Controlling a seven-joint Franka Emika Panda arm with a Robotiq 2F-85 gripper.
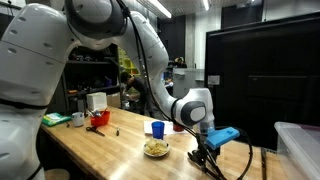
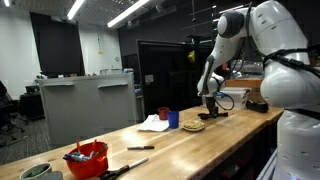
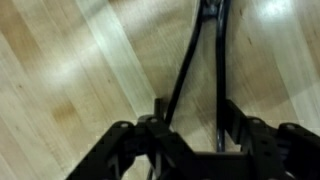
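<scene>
In the wrist view a black tool with two long thin arms (image 3: 183, 75), like tongs, lies on the wooden table. Its arms meet near the top edge and spread apart towards my gripper. The gripper's dark fingers (image 3: 158, 122) are parted, with the tool's two arms running between them. Each arm passes close to one finger; whether they press on it cannot be made out. In exterior view 1 the gripper (image 1: 205, 162) is low over the table's right part, where dark shapes blend together.
A white bowl of pale food (image 1: 156, 148) stands left of the gripper, with a blue cup (image 1: 158, 129) behind it. A red container (image 2: 86, 158) of utensils is at the table's other end. A clear plastic bin (image 1: 300, 145) borders the right side. Mid-table is mostly free.
</scene>
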